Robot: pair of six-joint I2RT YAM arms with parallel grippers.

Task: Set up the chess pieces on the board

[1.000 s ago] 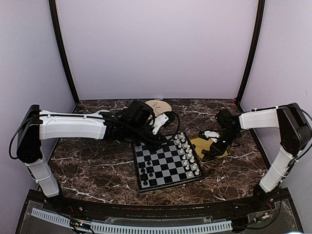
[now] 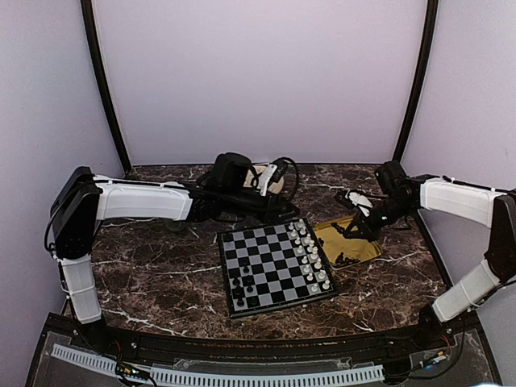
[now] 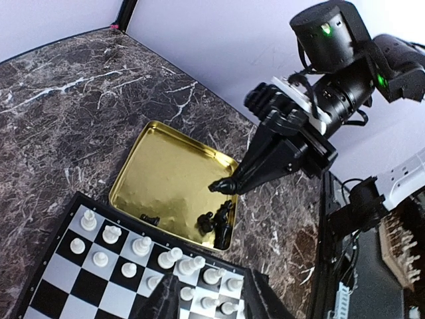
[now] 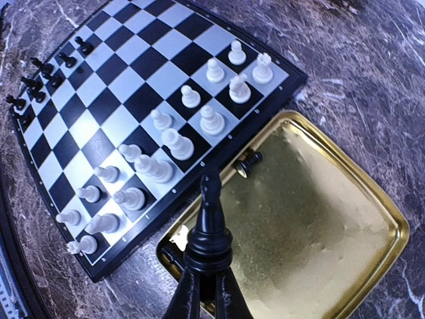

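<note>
The chessboard (image 2: 274,262) has white pieces (image 4: 212,120) along its right side and black pieces (image 4: 68,58) on the left. My right gripper is shut on a black chess piece, held tipped sideways above the gold tray; in the left wrist view the piece shows at its fingertips. Black pieces lie loose in the tray, one (image 4: 247,163) near its board-side edge. My left gripper (image 2: 280,211) hangs over the board's far edge; in its wrist view its fingers are apart at the bottom, with nothing seen between them.
The marble table (image 2: 153,266) has free room left of the board and in front of the tray. Walls stand at the back and both sides. A round light object (image 2: 264,173) sits at the back, partly behind the left arm.
My right gripper has risen up and back from the tray with the black piece. The left arm has risen a little and shifted slightly right.
</note>
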